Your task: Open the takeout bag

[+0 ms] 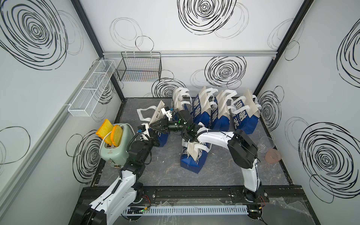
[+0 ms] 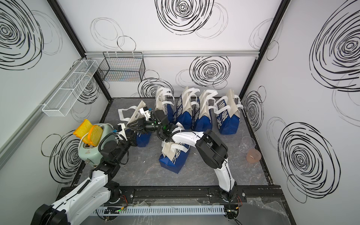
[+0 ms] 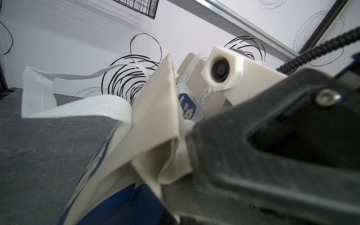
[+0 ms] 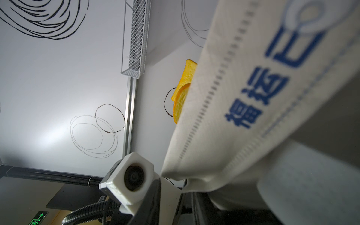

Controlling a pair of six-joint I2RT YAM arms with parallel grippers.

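The takeout bag (image 1: pixel 163 139), blue below with a cream top, stands on the left part of the table. One white handle (image 3: pixel 75 111) hangs out to its far side. In the left wrist view its cream rim (image 3: pixel 160 108) is creased, with a folded gap near the corner. My right gripper (image 1: pixel 153 127) reaches across to that rim, its fingers partly open; printed cream cloth (image 4: pixel 240 108) fills much of its wrist view. Close by on the near left side is my left gripper (image 1: pixel 146 131), shut. Whether cloth lies between its fingers is hidden.
Another blue bag (image 1: pixel 193 161) leans in the front middle, under the right arm. Several bags (image 1: pixel 221 116) line the back. A green container (image 1: pixel 119 150) with yellow items stands left; a clear cup (image 1: pixel 265 144) is far right. Both wrists are close together.
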